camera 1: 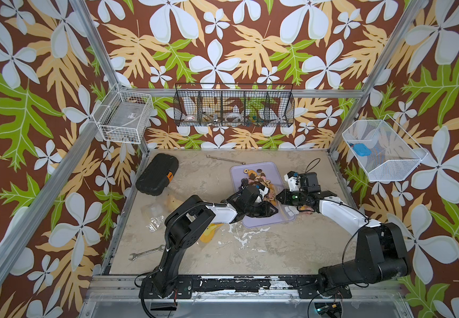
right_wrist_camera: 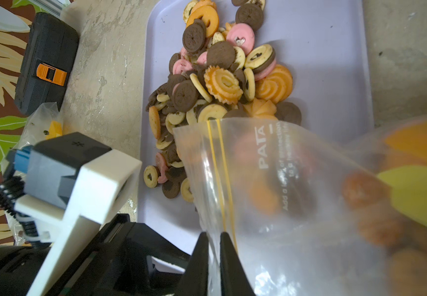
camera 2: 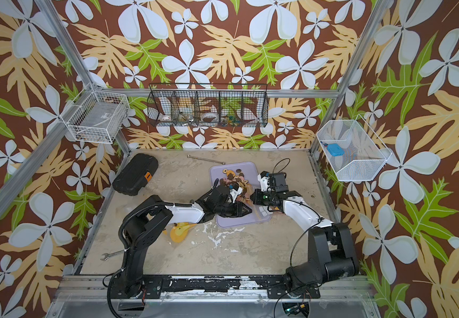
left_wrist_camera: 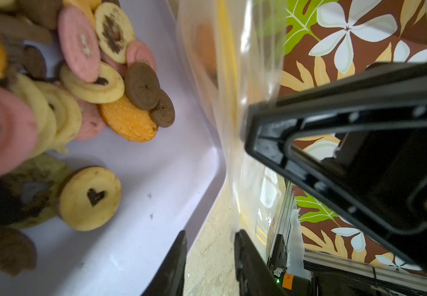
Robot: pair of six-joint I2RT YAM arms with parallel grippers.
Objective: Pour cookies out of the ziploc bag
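The clear ziploc bag (right_wrist_camera: 292, 197) lies over the right part of the lilac tray (right_wrist_camera: 331, 59), with cookies visible inside. Its yellow zip lines show in the right wrist view. A heap of loose cookies (right_wrist_camera: 223, 83) covers the tray's left and middle. My right gripper has its fingers slightly apart, with the film near the bag's mouth passing between them. Over the tray's edge, my left gripper stands open beside the hanging bag film (left_wrist_camera: 238, 148); whether any film lies between its fingertips is unclear. The arms partly hide the bag in both top views.
Left of the tray are a black case (camera 1: 157, 173), a yellow object (camera 2: 181, 231) and another clear bag (camera 1: 155, 217). One wrench (camera 1: 146, 252) lies front left, another (camera 1: 225, 159) behind. The table's front right is clear apart from the right arm.
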